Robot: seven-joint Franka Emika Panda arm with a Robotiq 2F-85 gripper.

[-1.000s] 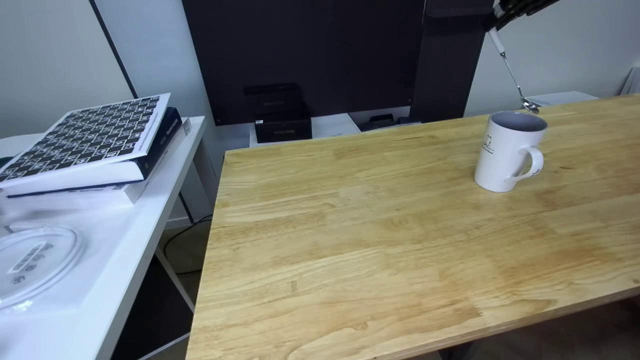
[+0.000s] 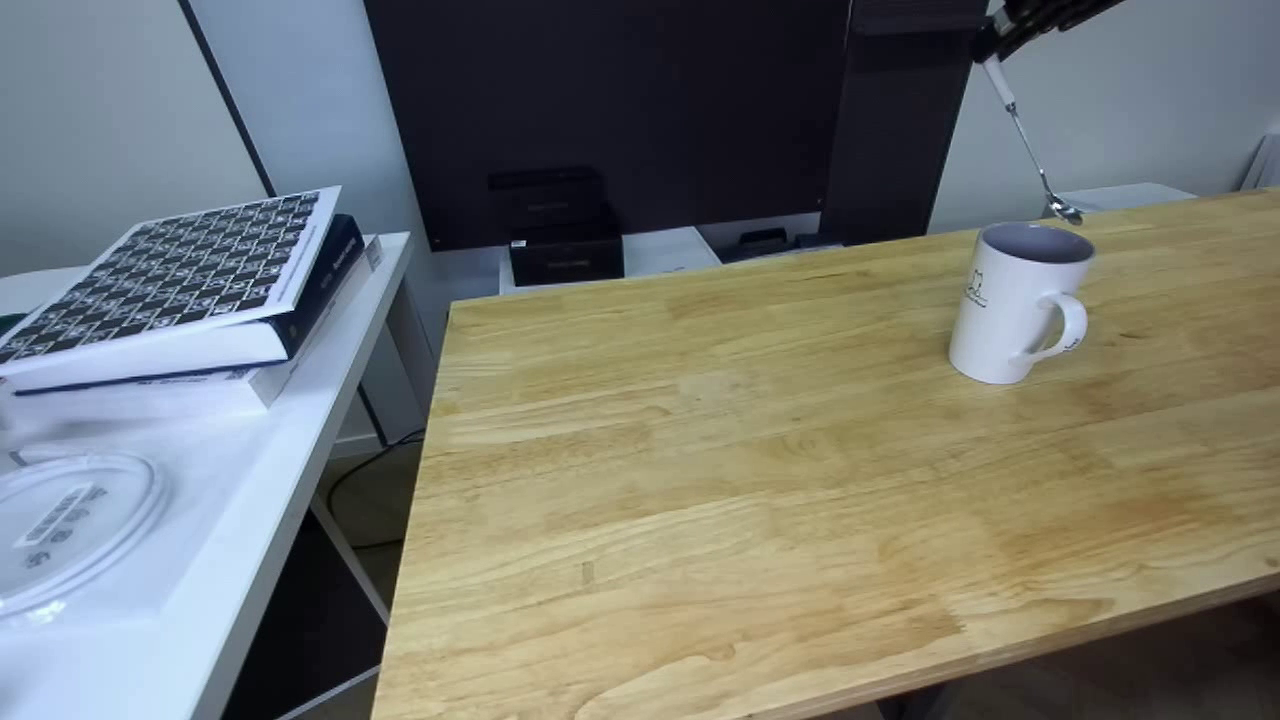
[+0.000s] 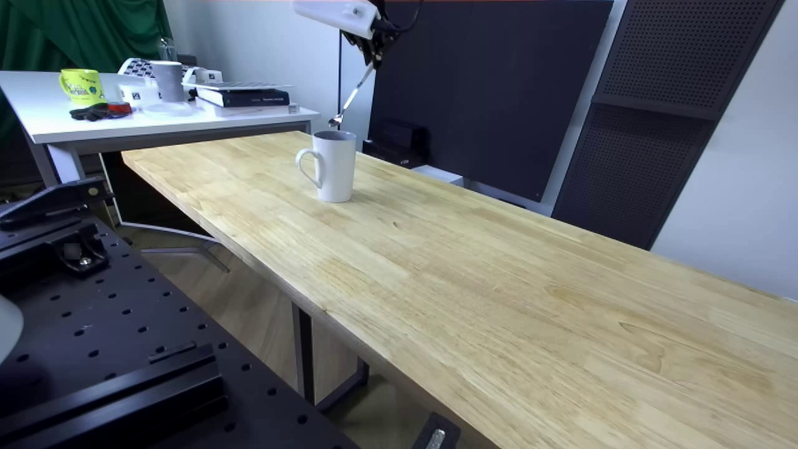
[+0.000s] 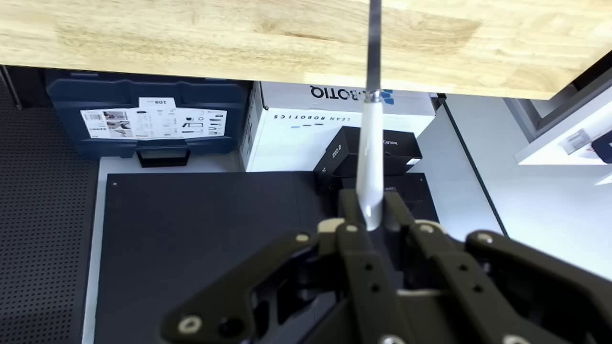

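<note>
My gripper is shut on the white handle of a long metal spoon [image 4: 371, 152]. In exterior view 1 the spoon [image 2: 1023, 138] slants down from the gripper [image 2: 988, 54] at the top right, bowl lowest. A white mug [image 2: 1002, 314] with a grey inside stands upright on the wooden table below. In exterior view 2 the spoon's bowl shows just above the rim of the mug [image 3: 336, 171], apparently clear of it. The mug is outside the wrist view, and so is the spoon's bowl.
The wooden table [image 2: 720, 480] is bare apart from the mug. A white side table [image 3: 67, 112] holds books [image 3: 243, 97], a yellow mug [image 3: 82, 86] and a grey cup [image 3: 168, 81]. Boxes [image 4: 344, 123] stand behind the wooden table's far edge.
The gripper and spoon have shifted very slightly to the right in exterior view 1. The mug has stayed in place.
</note>
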